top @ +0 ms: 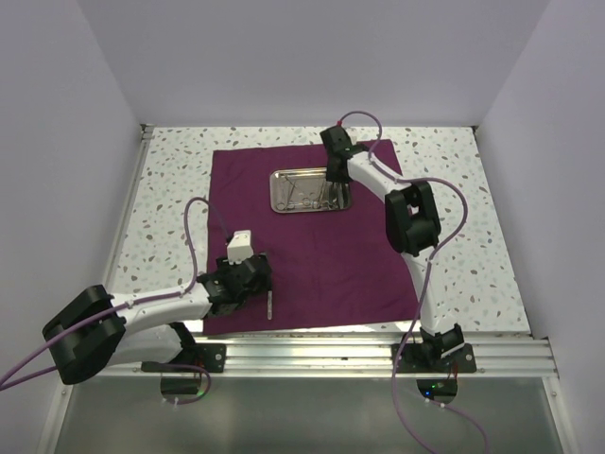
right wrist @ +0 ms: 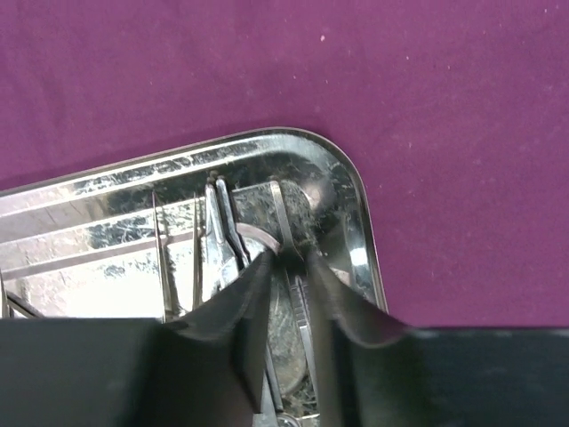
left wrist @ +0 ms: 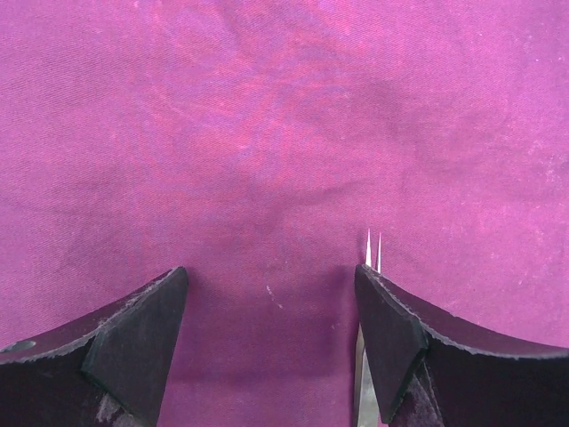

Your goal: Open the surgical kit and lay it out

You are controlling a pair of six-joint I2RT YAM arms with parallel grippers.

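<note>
The steel tray [top: 293,208] of instruments lies on the purple cloth [top: 302,265]. My right gripper [top: 337,178] is over the tray's right end, fingers close together at a scalpel handle [right wrist: 279,209] in the right wrist view; whether they grip it is blurred. Scissors [right wrist: 220,227] and tweezers [right wrist: 160,258] lie left of it. My left gripper stands open low over the cloth at the lower left; tweezers [left wrist: 364,391] lie beside and partly under its right finger.
The cloth in front of the tray is mostly clear. The speckled table [top: 458,265] shows around it.
</note>
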